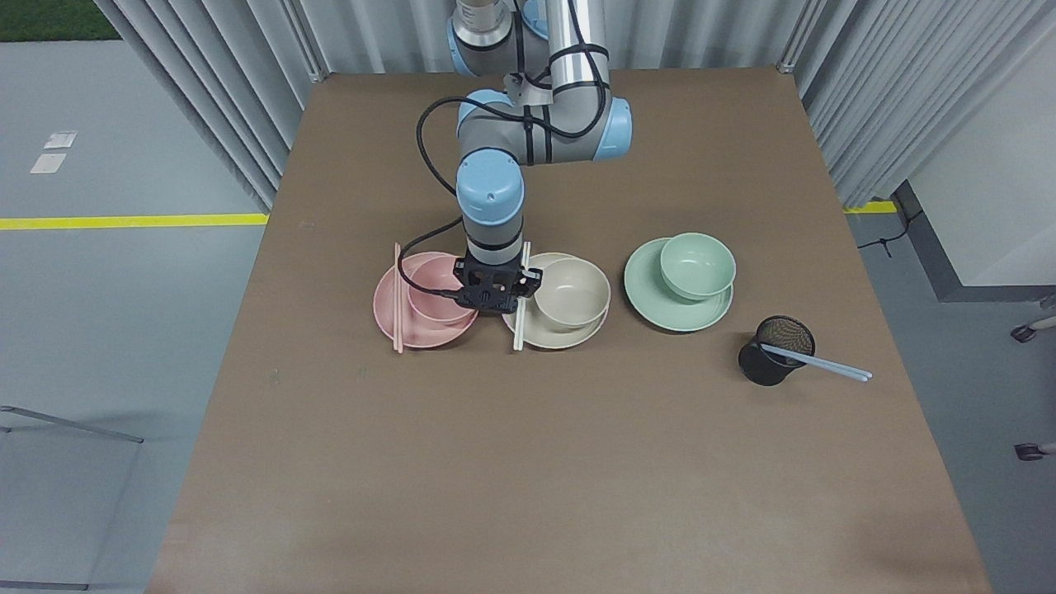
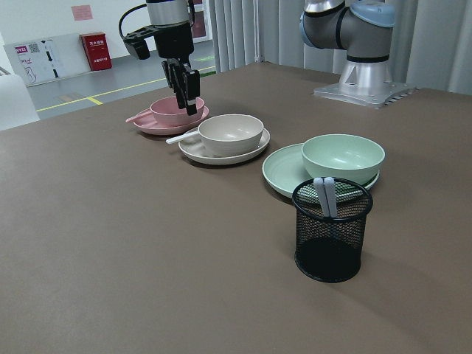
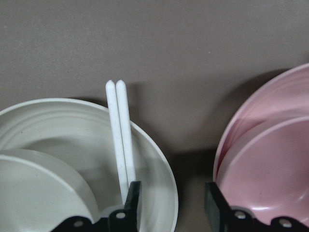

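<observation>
My gripper hangs low between the pink set and the cream set, its fingers apart with nothing visible between them. In the wrist view white chopsticks (image 3: 119, 130) lie on the cream plate (image 3: 154, 169) by a cream bowl (image 3: 34, 198), close to the left finger. The pink plate (image 3: 265, 96) and pink bowl (image 3: 270, 169) are on the left side. In the front view pink chopsticks (image 1: 398, 327) rest on the pink plate, which the gripper partly hides.
A green bowl (image 1: 698, 262) on a green plate (image 1: 648, 287) and a black mesh cup (image 1: 764, 366) with blue chopsticks (image 1: 836, 368) stand to the right. The near half of the table (image 1: 564, 475) is clear.
</observation>
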